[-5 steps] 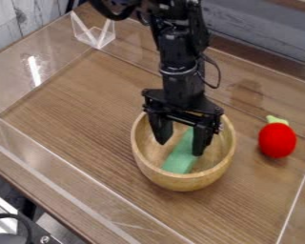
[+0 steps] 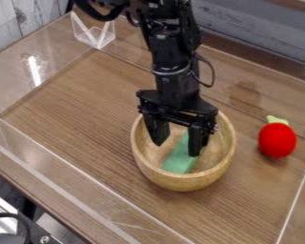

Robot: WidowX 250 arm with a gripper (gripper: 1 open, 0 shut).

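Observation:
A black robot arm reaches down from the top centre, its open gripper (image 2: 175,130) spread over a beige oval bowl (image 2: 213,176), with its fingers at or just inside the bowl's upper part. A pale green object (image 2: 183,158) lies on the bowl's floor, below and between the fingers; its upper end is partly hidden by the gripper.
A red tomato-like object (image 2: 276,140) with a small green piece behind it sits right of the bowl on the wooden table (image 2: 60,129). A clear plastic piece (image 2: 94,29) stands at the back left. The left of the table is otherwise clear.
The gripper and arm have shifted slightly left. The bowl and the tomato have stayed put.

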